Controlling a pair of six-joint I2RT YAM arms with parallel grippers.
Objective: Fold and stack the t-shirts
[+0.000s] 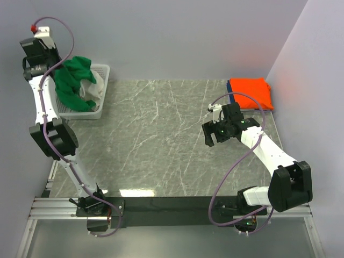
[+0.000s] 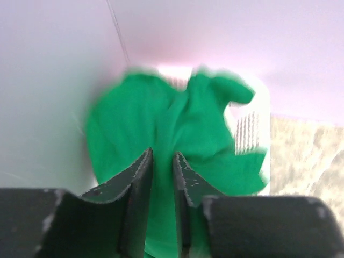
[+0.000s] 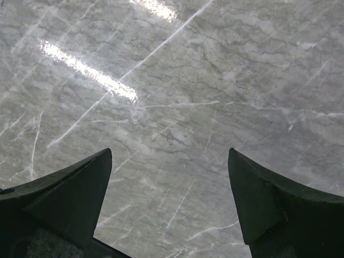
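Observation:
A white basket (image 1: 99, 109) at the upper left holds a green shirt (image 1: 75, 80) and white cloth (image 1: 91, 87). My left gripper (image 1: 51, 60) is raised at the basket's left part with green cloth hanging below it. In the left wrist view the green shirt (image 2: 199, 123) runs up to and between the fingers of the left gripper, which stand close together. Whether they grip it fully is unclear. My right gripper (image 1: 209, 133) is open over bare table, its fingers empty in the right wrist view (image 3: 170, 161).
An orange folded stack (image 1: 250, 91) sits on a dark blue board at the back right. The middle of the marble table (image 1: 156, 134) is clear. Walls border the table at left, back and right.

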